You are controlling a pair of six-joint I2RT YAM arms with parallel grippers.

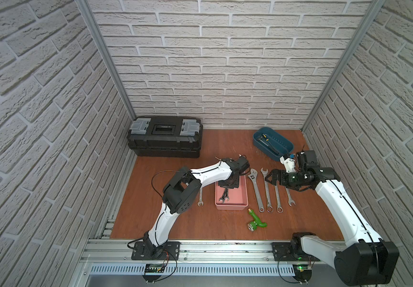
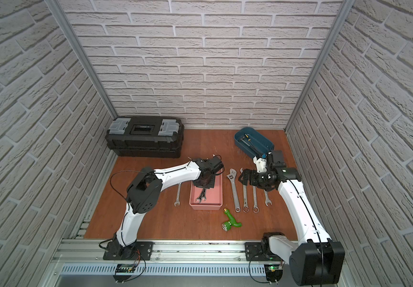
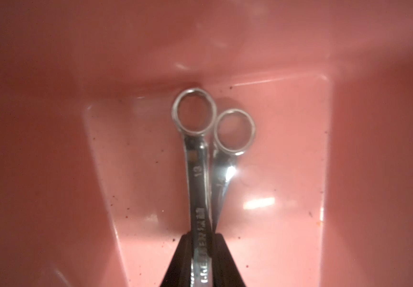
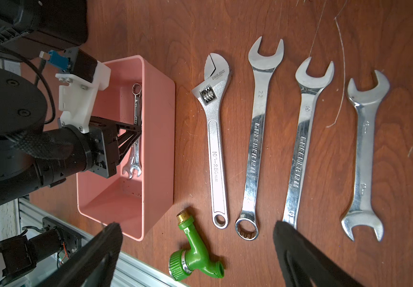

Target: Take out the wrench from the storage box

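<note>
Two wrenches lie side by side in the pink storage box (image 1: pixel 237 201), one marked 13 (image 3: pixel 196 172), the other (image 3: pixel 225 172) slightly angled beside it, ring ends visible in the left wrist view. My left gripper is down inside the box, its fingertips at either side of the 13 wrench's handle, part open; whether they grip it I cannot tell. In the right wrist view my right gripper stands open over the table to the right of the box, with nothing held.
Several large wrenches (image 4: pixel 254 157) lie right of the box. A green tap fitting (image 4: pixel 196 248) sits near the front. A black toolbox (image 1: pixel 164 143) is at back left, a blue tray (image 1: pixel 283 143) at back right.
</note>
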